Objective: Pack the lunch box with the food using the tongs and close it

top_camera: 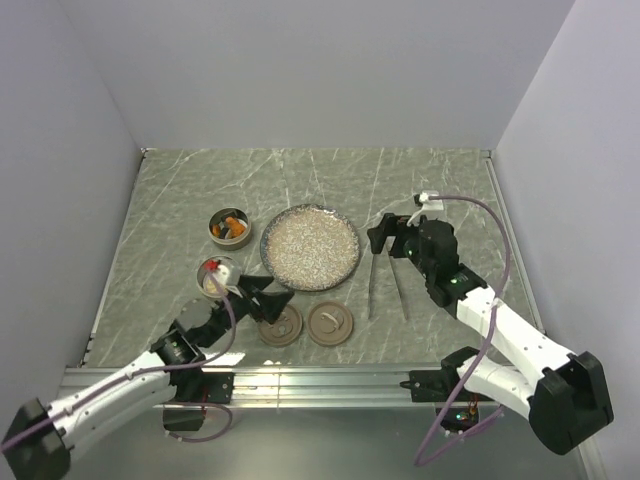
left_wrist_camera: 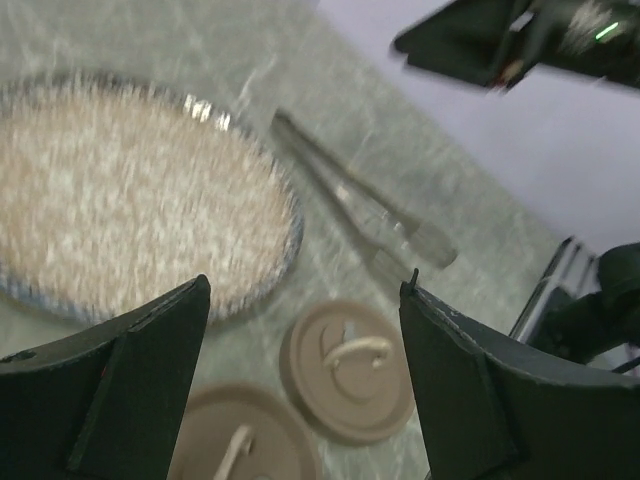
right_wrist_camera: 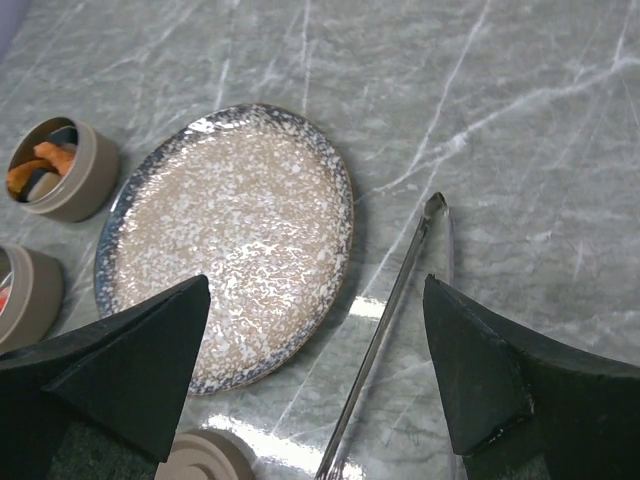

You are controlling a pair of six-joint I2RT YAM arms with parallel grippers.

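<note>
A speckled round plate (top_camera: 310, 246) lies mid-table. Left of it are two bowls of food, the upper (top_camera: 230, 230) with orange and dark pieces, the lower (top_camera: 208, 280) partly behind my left arm. Two brown lids (top_camera: 330, 323) lie in front of the plate. Metal tongs (right_wrist_camera: 394, 300) lie right of the plate. My left gripper (top_camera: 266, 300) hangs over the left lid, open, nothing between its fingers. My right gripper (top_camera: 383, 231) is open above the tongs' top end, holding nothing.
The marble table (top_camera: 180, 180) is clear at the back and far right. Walls surround it on the back and sides.
</note>
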